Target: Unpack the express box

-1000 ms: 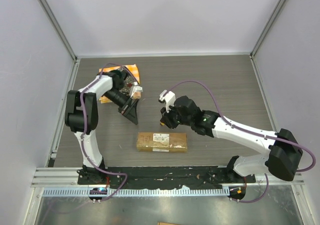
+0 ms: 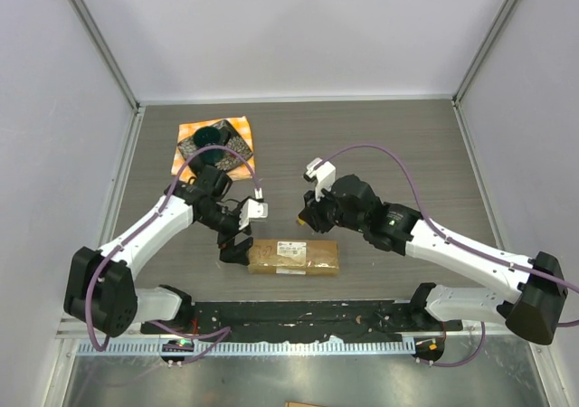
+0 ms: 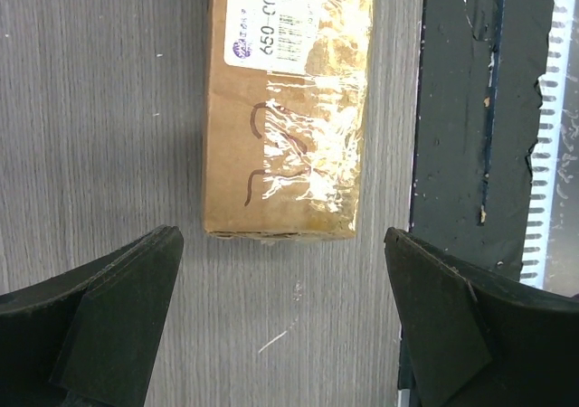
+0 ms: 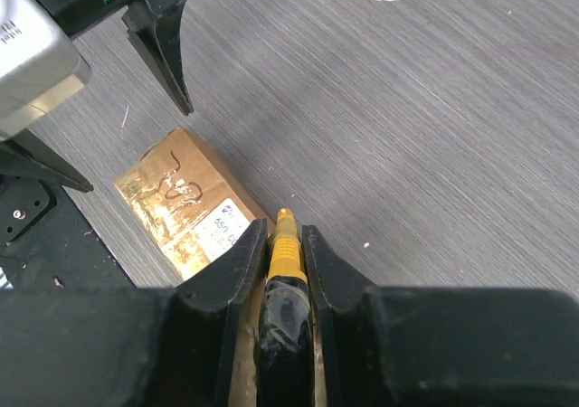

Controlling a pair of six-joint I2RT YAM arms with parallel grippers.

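A taped brown express box [image 2: 317, 257] with a white label lies closed on the table near its front edge. My left gripper [image 2: 234, 250] is at the box's left end, its fingers spread wide. In the left wrist view the near end of the box [image 3: 280, 181] lies ahead, between the lines of the open fingers. My right gripper is shut on a tool [image 4: 286, 267] with a yellow tip and a dark body, likely a cutter. It is held above the table behind the box, toward its right half.
At the back left an orange checked cloth [image 2: 241, 124] bears a dark patterned item [image 2: 237, 143] and a dark green round thing [image 2: 207, 137]. A black strip [image 2: 298, 321] borders the table in front. Back and right table areas are otherwise clear.
My left gripper has come forward from beside the cloth to the box's left end, still open. The right gripper has shifted slightly right with the tool. The box has not moved.
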